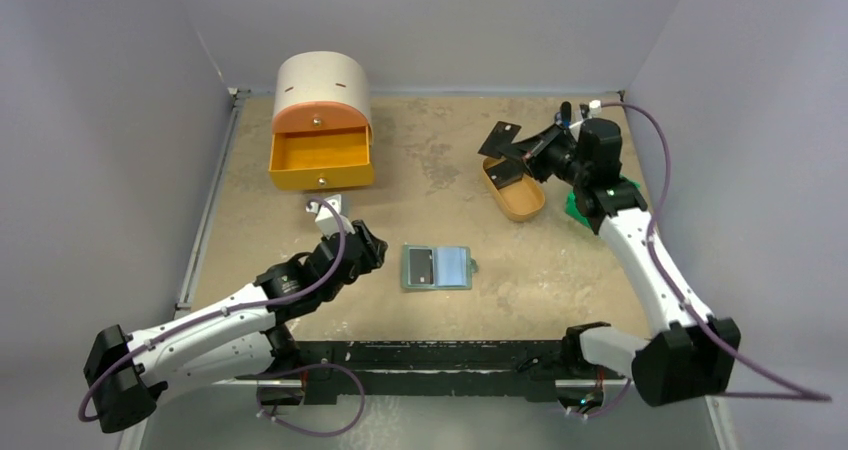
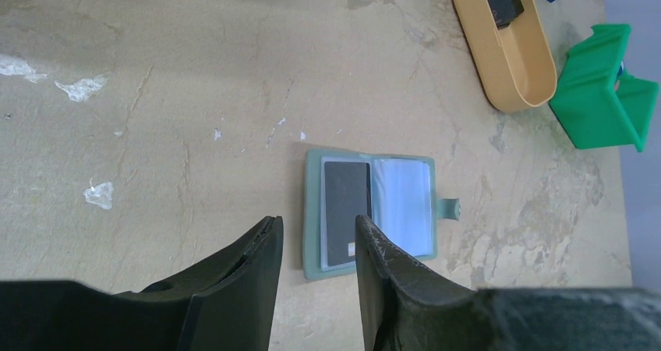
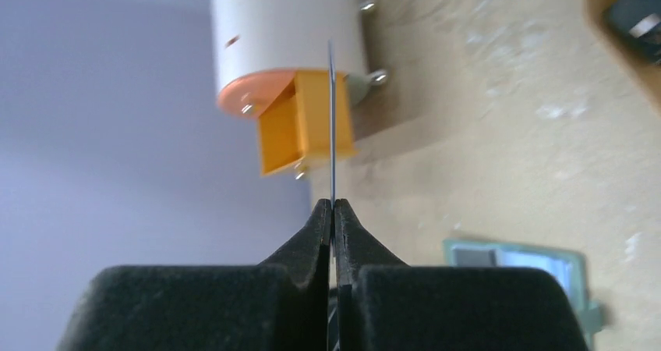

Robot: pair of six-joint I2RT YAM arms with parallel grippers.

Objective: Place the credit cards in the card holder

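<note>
A black card [image 1: 498,138] stands out from my right gripper [image 1: 513,151], raised by the tan basket. In the right wrist view this thin card [image 3: 332,132] shows edge-on, with the shut fingertips [image 3: 319,218] pinching its lower end. The teal card holder [image 1: 404,270] lies spread open at mid-table. One dark card [image 2: 348,203] occupies its left side, while the pale blue right side [image 2: 405,203] shows no card. Left of the holder hovers my left gripper, its fingers apart and nothing between them. Another black card [image 1: 505,173] rests in the basket.
The tan basket [image 1: 520,205] stands at the right, with a green object [image 2: 604,93] beside it, partly under the right arm in the top view. A white-topped box [image 1: 322,80] with its yellow drawer [image 1: 322,177] pulled out sits back left. Bare table surrounds the holder.
</note>
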